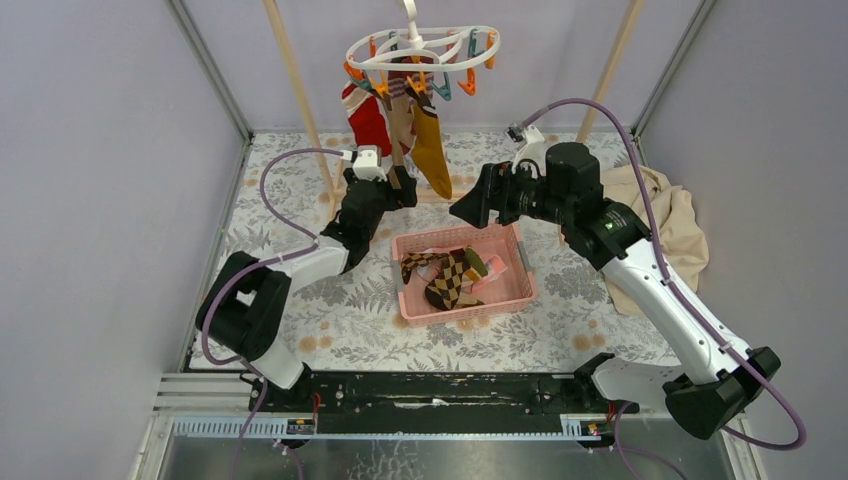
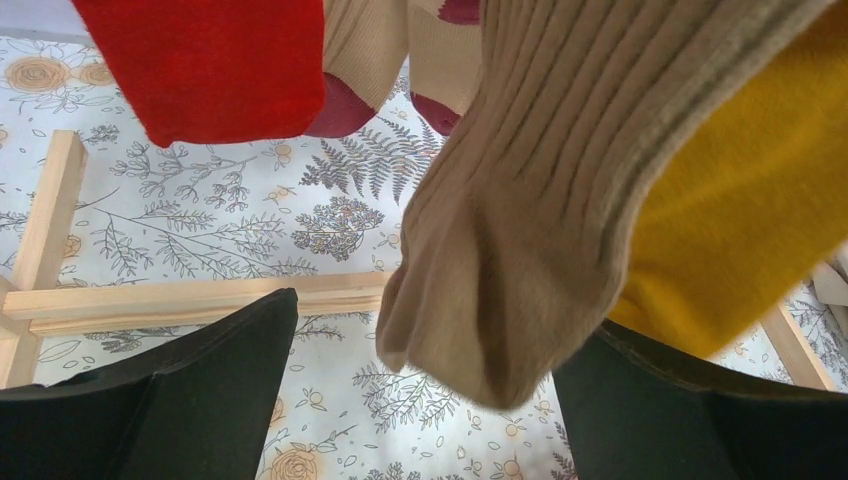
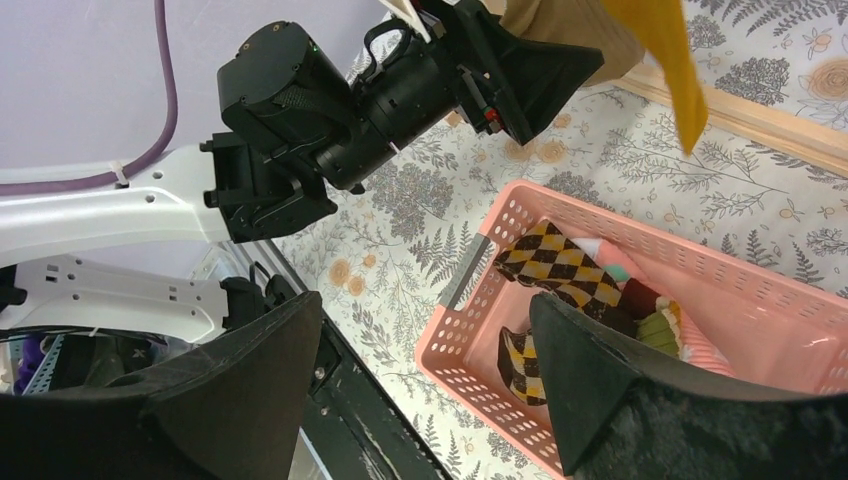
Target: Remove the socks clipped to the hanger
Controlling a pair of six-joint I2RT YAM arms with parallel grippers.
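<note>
From the white hanger (image 1: pixel 423 66) hang several socks on coloured clips: a red one (image 1: pixel 369 128), a mustard-yellow one (image 1: pixel 430 150) and a ribbed tan one among them. My left gripper is open at the tan sock's (image 2: pixel 520 250) lower end, whose toe hangs between the parted fingers without being gripped. The mustard sock (image 2: pixel 745 200) lies just beyond the right finger, and the red sock (image 2: pixel 215 70) hangs farther back. Above the basket's far side, my right gripper stands open, its fingers apart and empty. In the top view my left fingertips partly cover the tan sock's toe.
The pink basket (image 1: pixel 402 300) on the patterned table holds checkered socks (image 1: pixel 447 285) and other socks. Wooden poles (image 1: pixel 290 70) flank the hanger, with a low crossbar behind. A beige cloth (image 1: pixel 675 225) lies at the right. Table left of the basket is free.
</note>
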